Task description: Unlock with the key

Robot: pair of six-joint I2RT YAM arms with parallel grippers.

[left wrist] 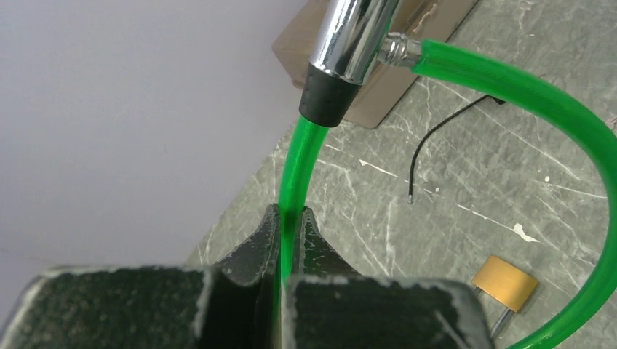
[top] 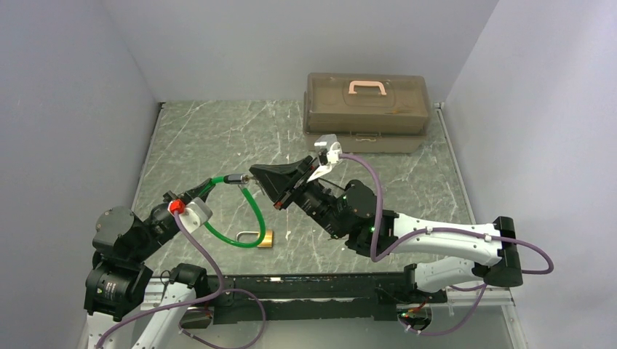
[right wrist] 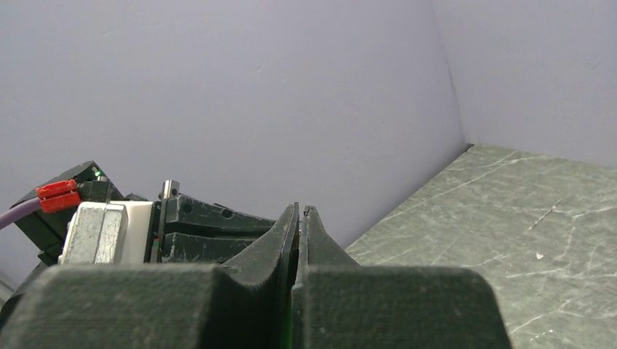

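A green cable lock (left wrist: 596, 218) with a chrome-and-black lock cylinder (left wrist: 345, 51) hangs in a loop above the table. My left gripper is shut on its green cable, just below the black sleeve. In the top view, the cylinder (top: 236, 179) points toward my right gripper (top: 252, 171), whose tips are at its far end. That gripper is shut. A small bit of metal shows beside its tips in the top view; whether this is the key, or is pinched there, I cannot tell. No key shows in the right wrist view.
A brass padlock (top: 265, 238) lies on the marble-patterned table (top: 196, 142) beneath the cable loop. Against the back wall stands a brown toolbox (top: 367, 109). A thin black cord (left wrist: 416, 156) lies on the table. Back left is clear.
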